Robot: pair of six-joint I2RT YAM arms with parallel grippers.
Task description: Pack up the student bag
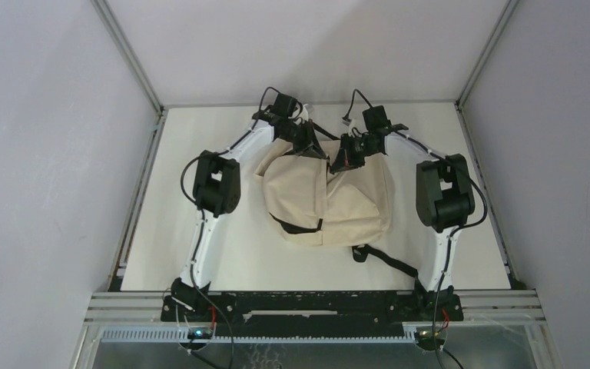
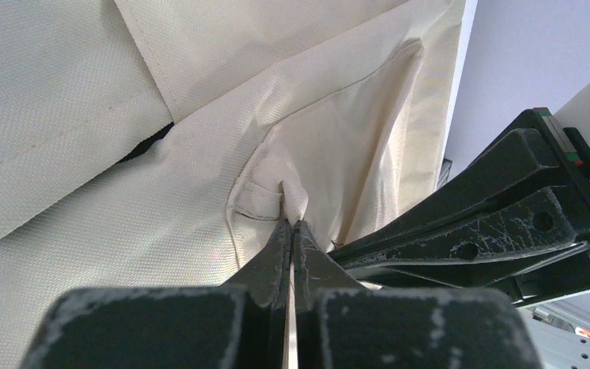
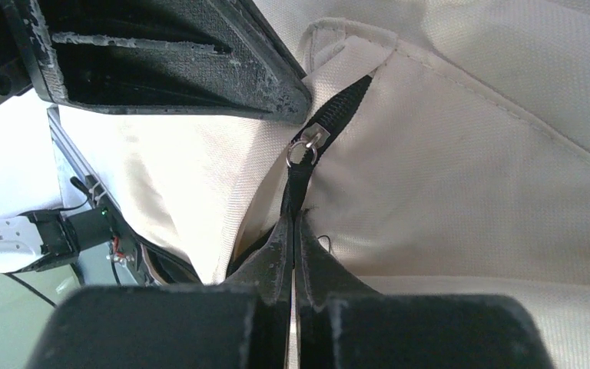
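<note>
The cream fabric bag [image 1: 296,192] lies on the table with both grippers at its far side. In the left wrist view a fold of bag cloth [image 2: 293,198] runs into the tips of my left gripper, which is shut on it. A metal zipper slider with a ring [image 3: 306,147] sits near the upper end of the black zipper [image 3: 342,108]. From the ring a thin black ribbon [image 3: 296,188] runs down into my right gripper, shut on it. The bag's inside is hidden.
A black strap [image 1: 390,260] trails from the bag's near edge toward the right arm's base. Another strap [image 1: 325,132] shows at the far edge. The table [image 1: 173,177] is bare to the left and right of the bag.
</note>
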